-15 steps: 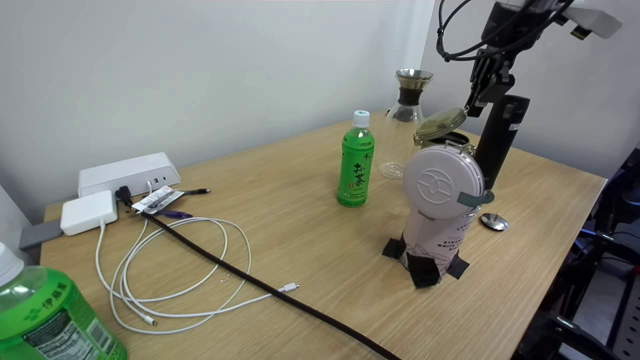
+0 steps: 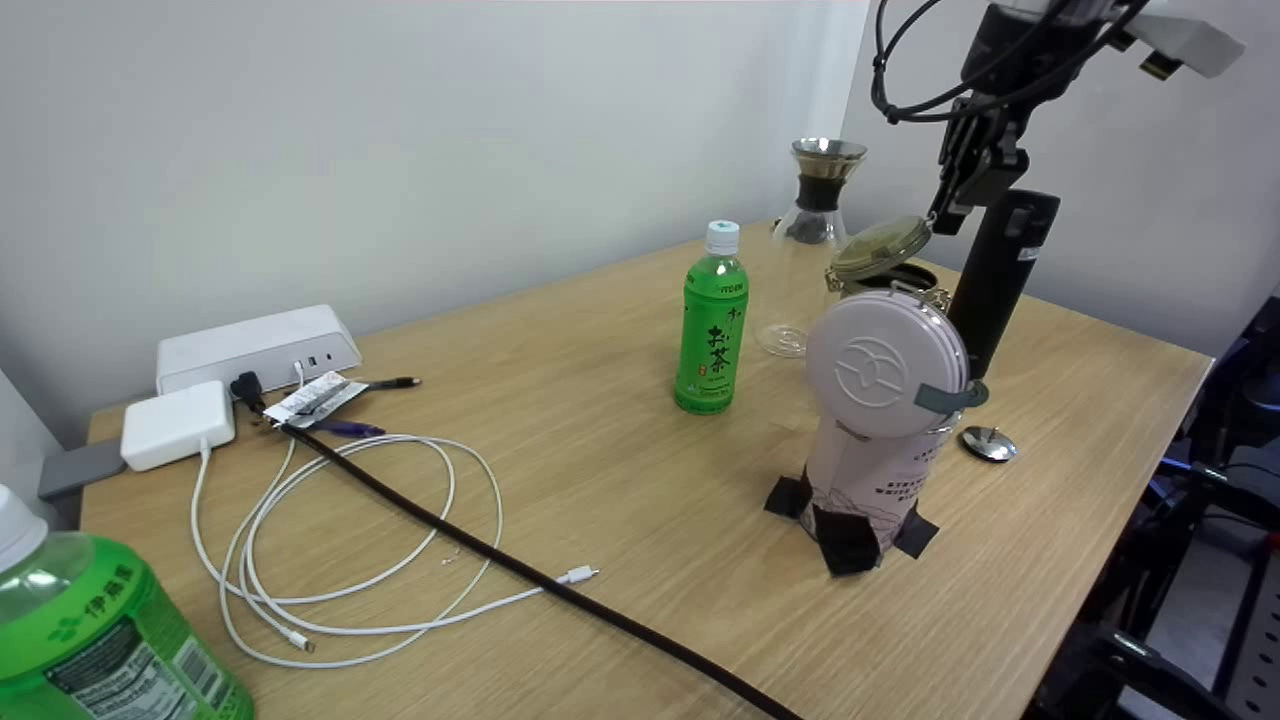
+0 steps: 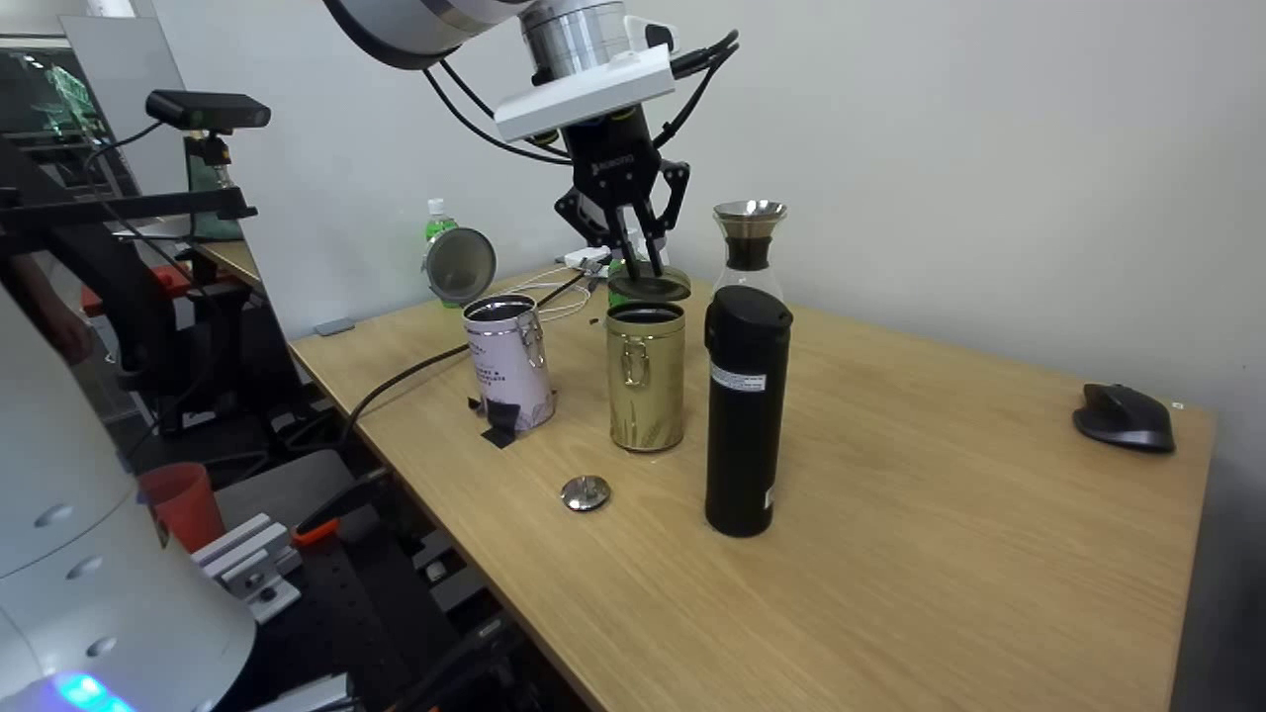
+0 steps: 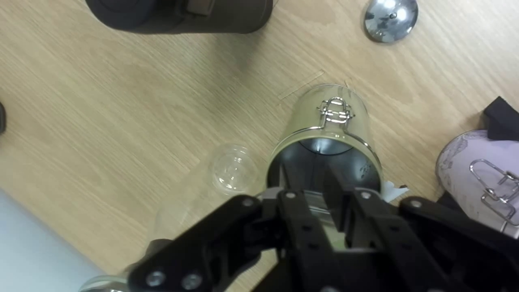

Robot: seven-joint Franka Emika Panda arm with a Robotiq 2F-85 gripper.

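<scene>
The gold canister (image 3: 647, 380) stands upright on the table, its hinged lid (image 2: 882, 247) raised and tilted above the open mouth. At the lid's raised edge, my gripper (image 3: 643, 274) points downward, its fingers closed on that edge with a small gap between the fingers. From the wrist, the gripper covers part of the canister's opening, and the dark inside (image 4: 321, 158) looks empty as far as it shows. The exact contact between fingers and lid is partly hidden.
A black tumbler (image 3: 745, 415) stands close beside the canister. The pink canister (image 3: 510, 362), lid open, is taped down nearby. A glass carafe (image 2: 810, 264), green bottle (image 2: 713, 324) and small metal lid (image 3: 585, 492) surround it. The table's right part is clear except for a black computer mouse in exterior view 2.
</scene>
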